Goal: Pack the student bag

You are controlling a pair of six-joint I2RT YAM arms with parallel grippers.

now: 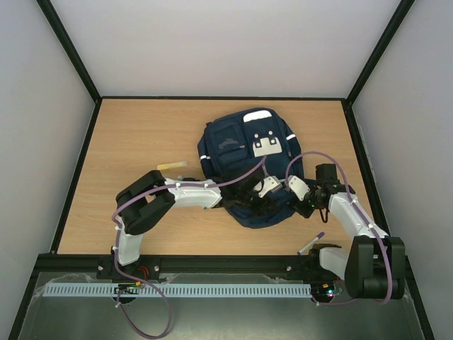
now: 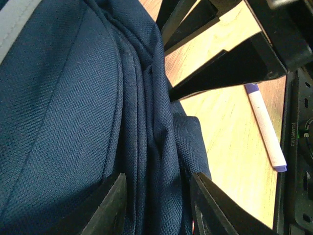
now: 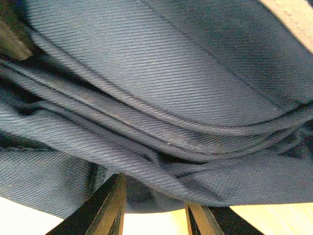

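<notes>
The dark navy backpack (image 1: 244, 142) lies on the table, its lower flap of cloth spread toward the front. My left gripper is part open around a raised fold of the backpack's cloth (image 2: 168, 161), the fingers apart from each other. In the right wrist view my right gripper also stands part open, with the backpack's edge (image 3: 161, 183) passing between and above its fingers. From the top view both grippers are close together over the lower bag, and their tips are largely hidden there.
A white marker with purple ends (image 1: 310, 244) lies near the front edge, right of the bag. A yellow stick-like item (image 1: 172, 166) rests left of the bag, with a small pale-blue thing beside it. The table's left side has my left arm reaching across it.
</notes>
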